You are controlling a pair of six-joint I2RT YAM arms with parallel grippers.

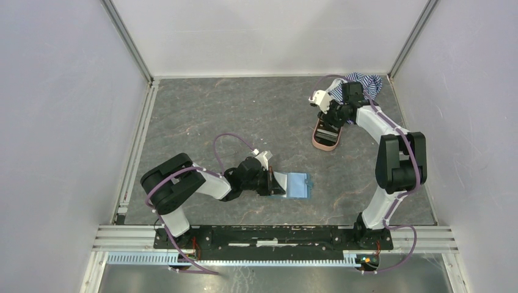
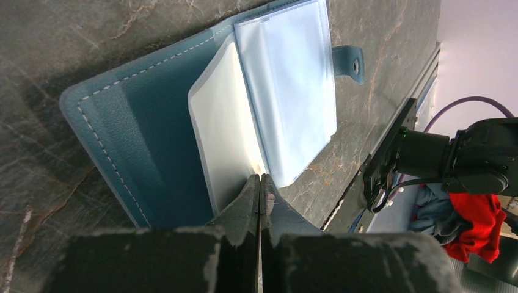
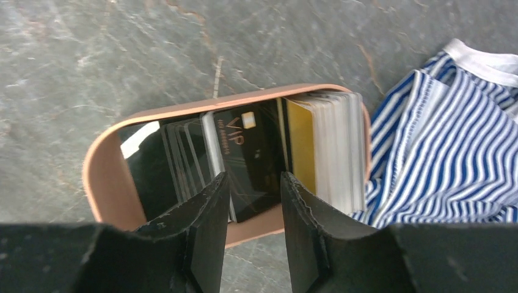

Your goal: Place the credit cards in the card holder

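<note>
The blue card holder (image 2: 140,128) lies open on the table, its pale sleeves (image 2: 293,79) spread toward the right. My left gripper is shut, its tips at the edge of a raised whitish sleeve (image 2: 223,122); no card shows between them. Over at the back right stands an oval pinkish-tan box (image 3: 183,108) of cards. Inside it, a black VIP card (image 3: 250,159) leans beside white cards (image 3: 342,146) and a yellow one (image 3: 302,143). Above the box, my right gripper is open with a gap between its fingers, the black card visible beneath.
A blue-and-white striped cloth (image 3: 452,146) lies right beside the box. The grey marble table (image 1: 232,110) is bare at the middle and back left. The left arm (image 1: 207,183) reaches over the front of the table.
</note>
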